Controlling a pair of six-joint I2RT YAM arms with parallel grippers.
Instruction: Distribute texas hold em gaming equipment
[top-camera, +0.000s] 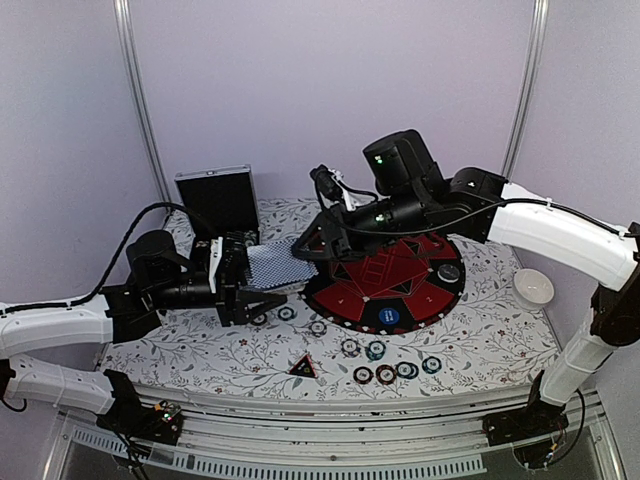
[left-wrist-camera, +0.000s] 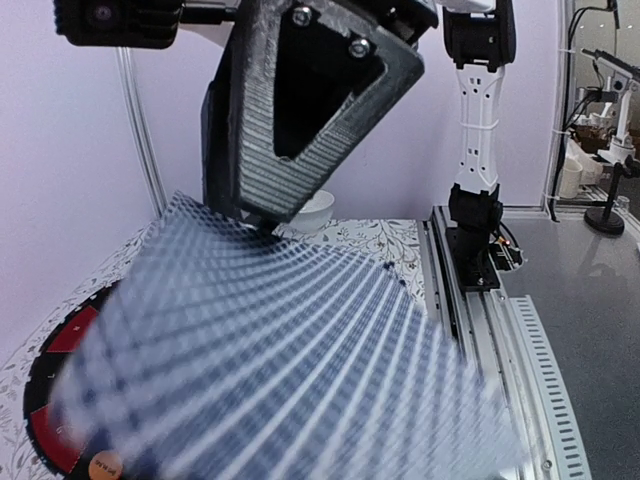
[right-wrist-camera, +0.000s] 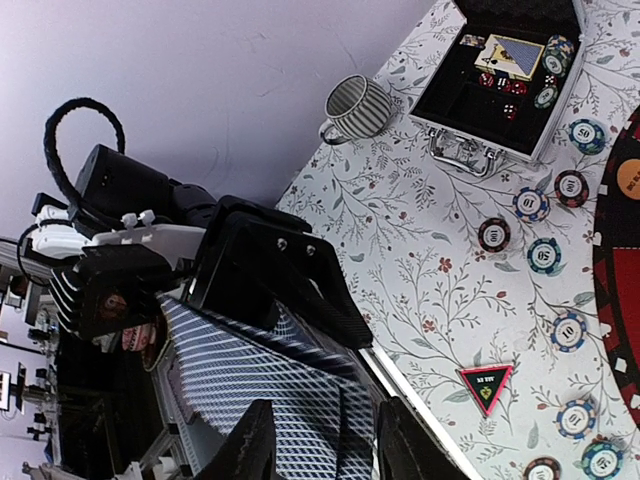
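A fanned, blurred stack of blue-and-white patterned cards (left-wrist-camera: 300, 360) fills the lower left wrist view. In the top view the cards (top-camera: 275, 265) are held up between the two arms. My left gripper (top-camera: 254, 284) is shut on their left side. At their right end is my right gripper (top-camera: 306, 246); its fingers (right-wrist-camera: 250, 445) stand apart in the right wrist view, with the cards (right-wrist-camera: 315, 415) between and behind them. Whether its pads touch the cards is unclear. Several poker chips (top-camera: 386, 373) and a black-and-red triangular marker (top-camera: 302, 367) lie on the table.
An open metal case (right-wrist-camera: 530, 85) holds dice, chips and a card box. The red-and-black round game mat (top-camera: 437, 300) lies beneath the right arm. A striped mug (right-wrist-camera: 358, 108) stands beside the case, and a white bowl (top-camera: 533, 288) at the right edge. The front table strip has poker chips and the triangular marker on it.
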